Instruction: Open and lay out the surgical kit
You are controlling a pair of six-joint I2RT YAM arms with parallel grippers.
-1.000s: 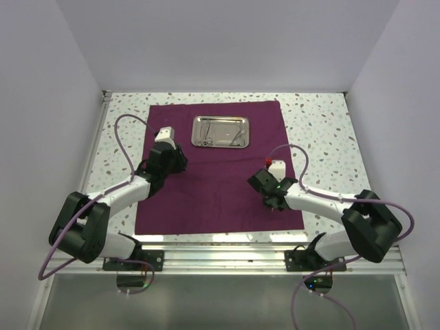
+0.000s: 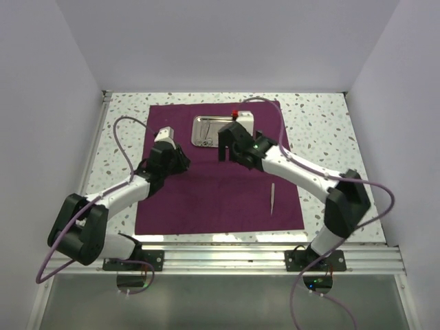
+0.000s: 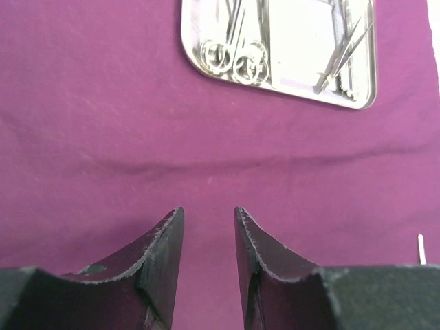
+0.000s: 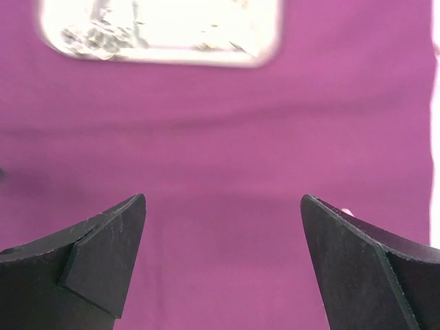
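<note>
A metal tray (image 2: 207, 141) holds scissors (image 3: 216, 56), tweezers (image 3: 337, 62) and other instruments, on a purple cloth (image 2: 199, 206). A slim pale instrument (image 2: 272, 198) lies alone on the cloth's lower right. My left gripper (image 2: 180, 159) hovers left of and below the tray, fingers apart and empty. My right gripper (image 2: 229, 151) stands open and empty over the tray's right lower area, partly hiding it in the top view; its wrist view is blurred.
The speckled table (image 2: 323, 130) shows around the cloth. The cloth's lower middle and left are clear.
My right arm has swung up and left from the lower right to the tray, uncovering the slim instrument on the cloth. My left arm is nearly unchanged.
</note>
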